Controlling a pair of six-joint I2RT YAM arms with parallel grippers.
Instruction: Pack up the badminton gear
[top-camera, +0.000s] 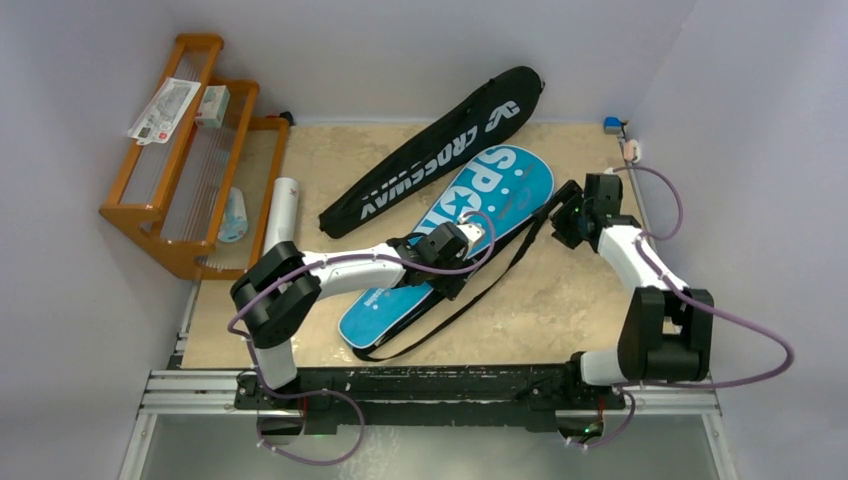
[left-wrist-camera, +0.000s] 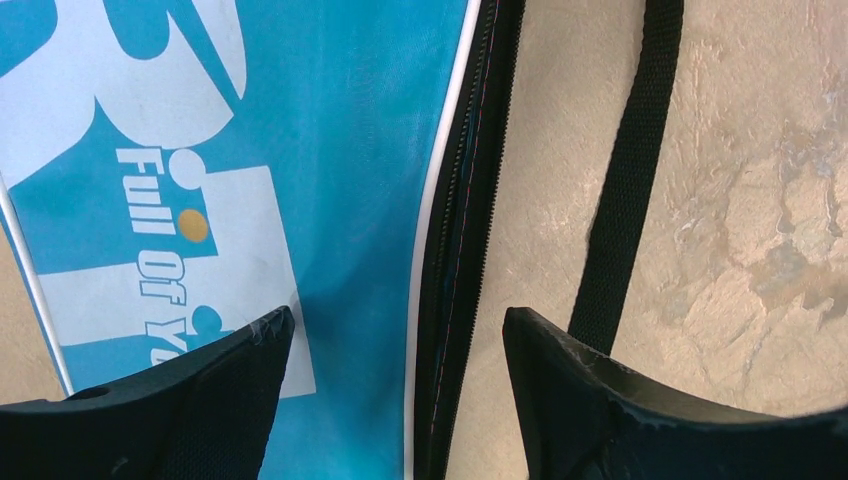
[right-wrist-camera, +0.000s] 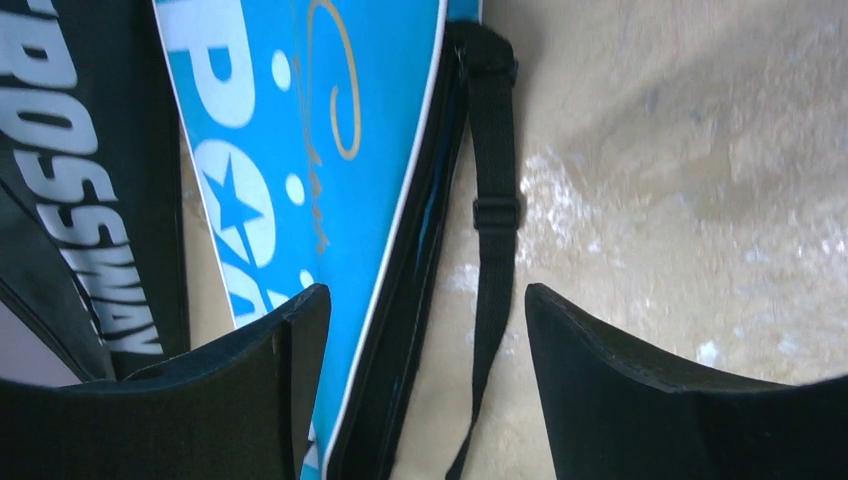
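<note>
A blue racket bag (top-camera: 510, 185) lies diagonally across the table, its black zipper edge (left-wrist-camera: 462, 220) running along the side nearer the front right. Beside that edge trails a black strap (top-camera: 455, 318), with a buckle (right-wrist-camera: 496, 213) in the right wrist view. My left gripper is open over the bag's middle, one finger above the blue cover and the other above bare table. My right gripper (top-camera: 568, 210), open too, stands near the bag's upper right end. Nothing is between its fingers. Whether a racket is inside the bag cannot be seen.
Behind the blue bag lies a black Crossway racket bag (top-camera: 440, 145). A wooden rack (top-camera: 200, 140) stands at the left, with a white cylinder (top-camera: 283, 212) next to it. Table space at the front right is bare.
</note>
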